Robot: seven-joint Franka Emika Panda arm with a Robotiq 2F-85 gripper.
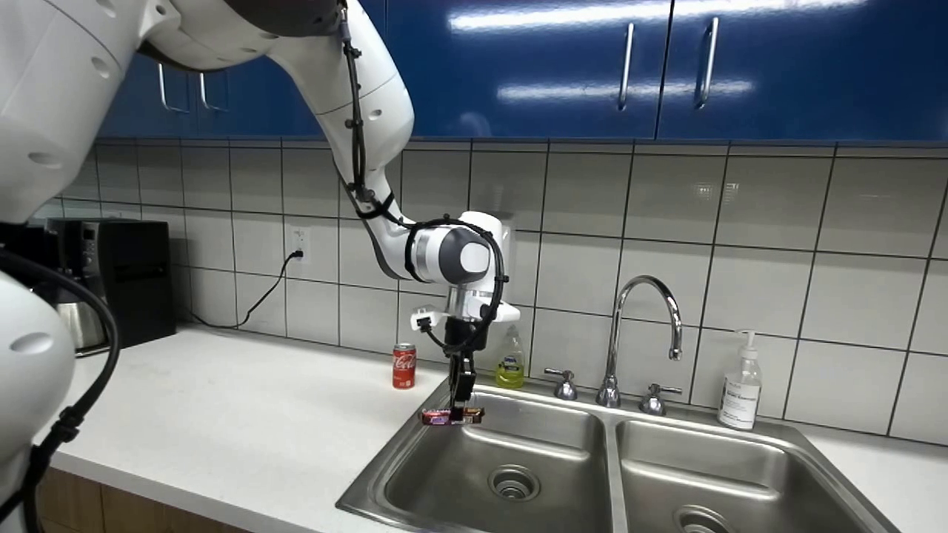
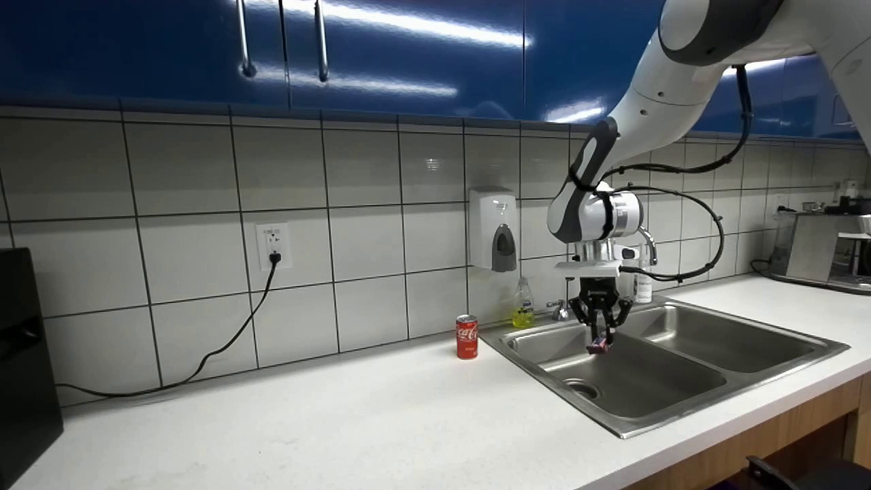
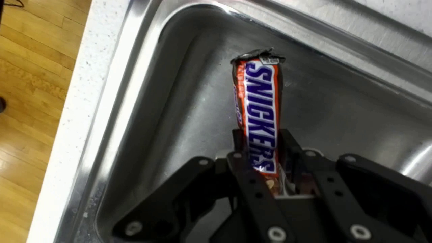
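Note:
A Snickers bar (image 3: 261, 109) in a brown wrapper is pinched between the black fingers of my gripper. The wrist view shows its printed face up, its far end sticking out beyond the fingertips. In the first exterior view the bar (image 1: 440, 417) lies level below my gripper (image 1: 458, 410), near the left edge of the sink (image 1: 382, 497). From the other side, the gripper (image 2: 602, 339) and bar (image 2: 599, 347) appear above the left basin, clear of its bottom. My fingers hold the bar by its long sides.
A red Coca-Cola can (image 1: 404, 366) stands on the counter just left of the sink. Behind the basins are a yellow-green soap bottle (image 1: 511, 360), a tall faucet (image 1: 613, 355) and a white pump bottle (image 1: 740, 383). Counter space (image 1: 231, 409) to the left is otherwise clear.

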